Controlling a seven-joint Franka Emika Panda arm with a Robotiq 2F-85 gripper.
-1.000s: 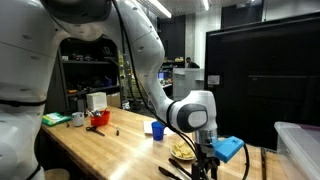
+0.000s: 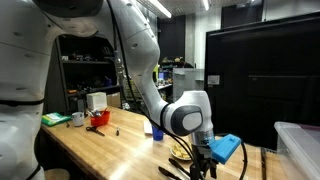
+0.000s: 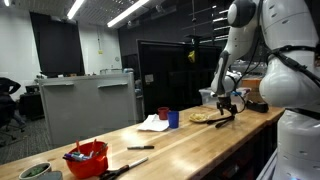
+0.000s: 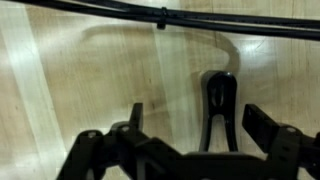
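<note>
My gripper is open over the wooden table, seen from above in the wrist view. A black handle with an elongated loop shape lies below, between the fingers and nearer the right one. Its lower part is hidden behind the gripper body. In exterior view 1 the gripper hangs low near the table's right part, beside a dark utensil. Nothing is held.
A black cable crosses the top of the wrist view. A yellow plate and a blue cup stand behind the arm. Farther off are a red basket, a white cloth and a red cup. The table's middle is mostly clear.
The arm's wrist has shifted slightly left in exterior view 1 and now covers more of the yellow plate. The objects on the table look unmoved.
</note>
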